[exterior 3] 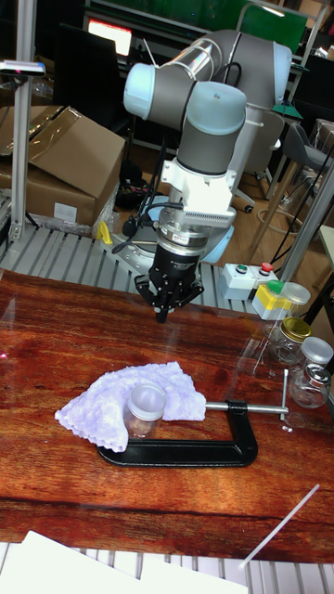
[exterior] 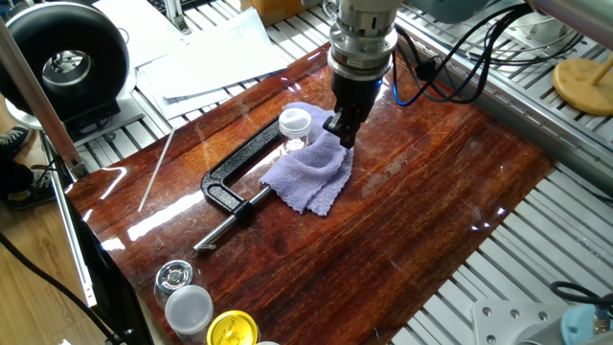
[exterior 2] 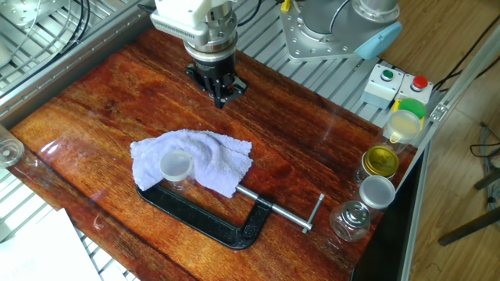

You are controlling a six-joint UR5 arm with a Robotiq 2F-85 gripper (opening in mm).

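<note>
A purple cloth [exterior 2: 215, 160] lies crumpled on the brown wooden table, partly over a black clamp [exterior 2: 195, 220]. Against the cloth, inside the clamp's frame, stands a clear jar with a white lid [exterior 3: 147, 400]. My gripper [exterior 2: 222, 100] points downward above the table; in the second exterior view it appears beyond the cloth, apart from it. The first exterior view has the gripper [exterior: 341, 134] overlapping the cloth's edge only by line of sight. Its dark fingertips are too small to tell how the fingers stand, and no object shows hanging from them.
Several jars stand along one table edge, among them a gold-lidded jar [exterior 2: 381, 161] and a white-lidded jar [exterior 2: 376, 192]. Button boxes [exterior 2: 394, 84] sit behind them. A thin white stick [exterior: 156, 171] lies near another edge. The table in front of the arm's base is largely bare.
</note>
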